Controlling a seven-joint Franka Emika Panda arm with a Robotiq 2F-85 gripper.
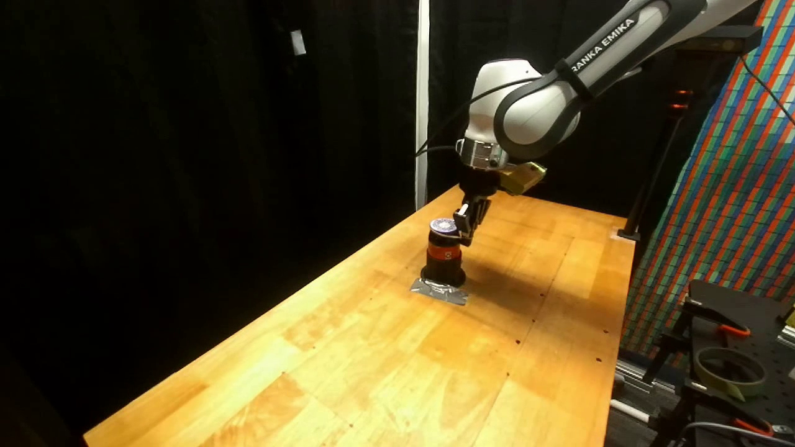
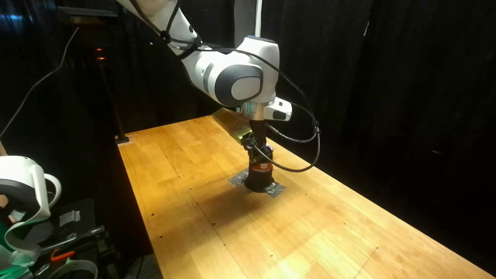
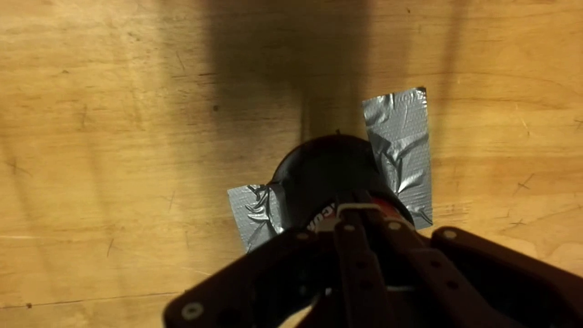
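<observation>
A dark can with an orange-red label band and a pale patterned top stands upright in a black round base. Silver tape fastens this base to the table. My gripper is at the right of the can's upper part, fingertips close to its rim. In the wrist view the fingers lie close together, shut, over the can's label. A thin light loop shows at their tips; what is between them is hard to make out. The arm hides much of the can there.
Bare wooden table spreads around the taped base, with a few small holes in its surface. A black cable hangs from the arm beside the can. A side bench with clamps and a tape roll stands off the table's right edge.
</observation>
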